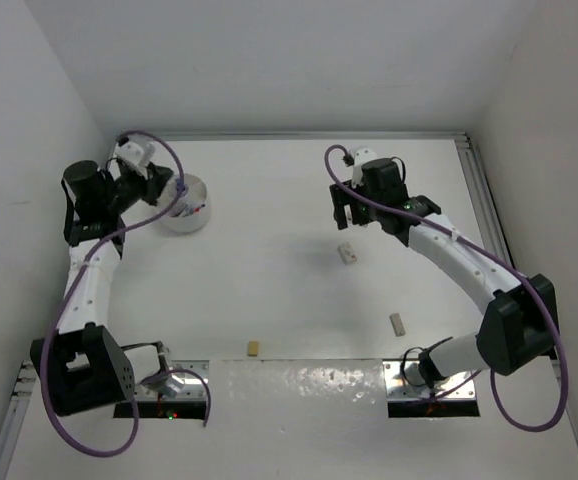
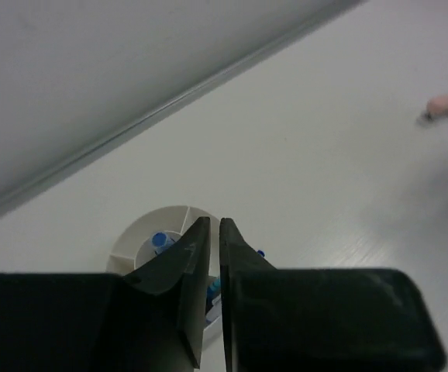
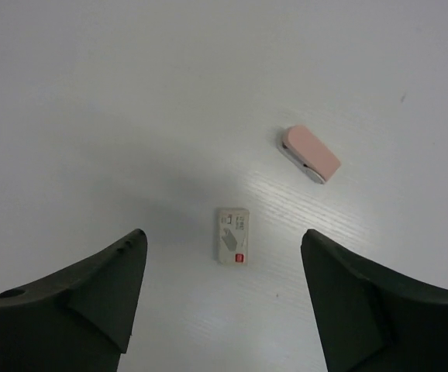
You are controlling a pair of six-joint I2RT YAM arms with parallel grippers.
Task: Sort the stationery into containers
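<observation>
A white divided round container (image 1: 194,218) with blue items (image 2: 161,242) inside stands at the back left. My left gripper (image 1: 161,180) is over it, fingers nearly closed; whatever it grips is hidden in the left wrist view. My right gripper (image 1: 345,205) hangs over the right side, fingers apart with nothing between them. Below it lie a pale eraser-like block (image 3: 232,236) with a red mark and a pink rounded item (image 3: 311,153) with a metal edge, apart from each other.
A small yellow block (image 1: 253,348) lies at the front middle edge and a grey block (image 1: 397,324) at the front right. The middle of the white table is clear.
</observation>
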